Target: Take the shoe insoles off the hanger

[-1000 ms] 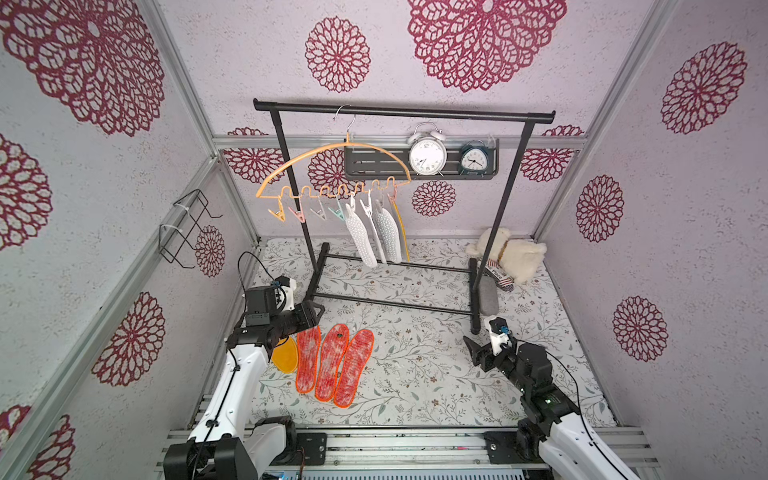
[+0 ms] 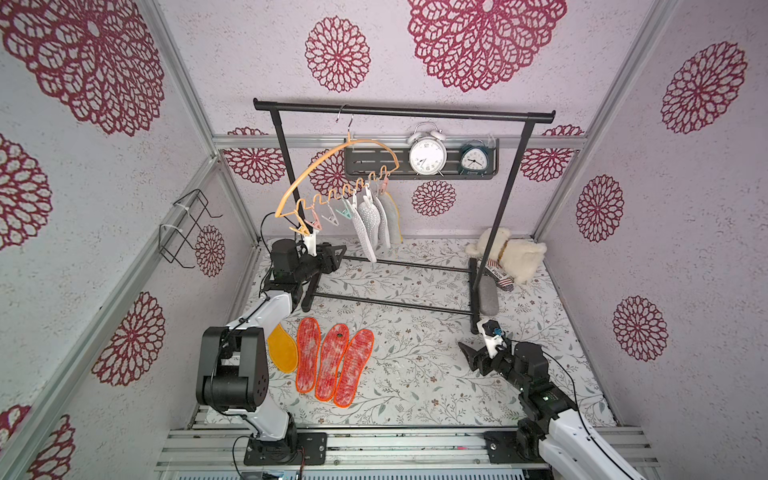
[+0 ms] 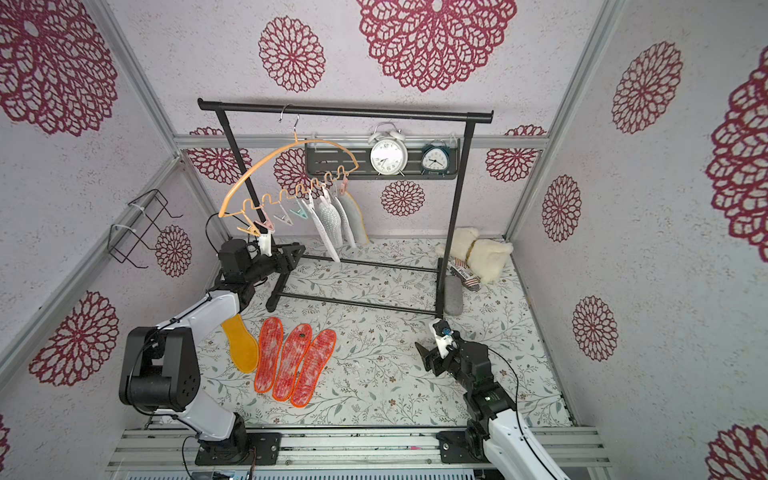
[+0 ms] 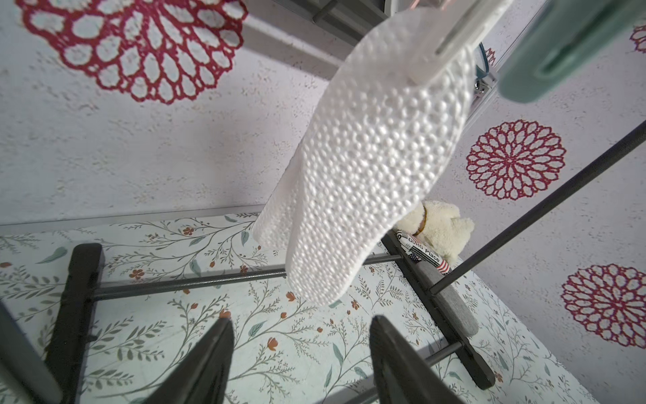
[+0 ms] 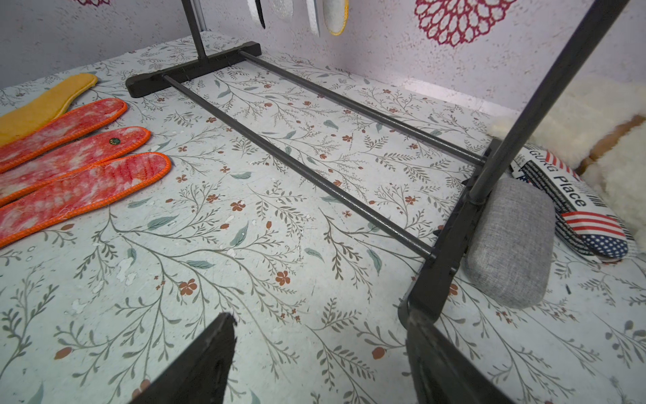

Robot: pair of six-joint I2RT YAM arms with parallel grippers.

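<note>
An orange clip hanger (image 2: 373, 142) hangs from the black rack. White dotted insoles (image 2: 365, 225) are clipped at its right part, one with a yellow edge. In the left wrist view a white insole (image 4: 377, 148) hangs in front of and above my left gripper, whose fingers stand apart with nothing between them. That gripper is at the lower left of the hanger, short of the insoles. My right gripper is open and empty, low over the table at the front right.
Red insoles (image 3: 300, 360) and a yellow insole (image 3: 240, 344) lie at the front left. A plush toy (image 3: 489, 256) and grey pouch (image 5: 511, 242) sit beside the rack's right foot. The table's middle front is clear.
My left arm has risen and moved toward the back, up under the hanger. The hanger and its insoles have swung and tilted. The right arm has shifted only slightly.
</note>
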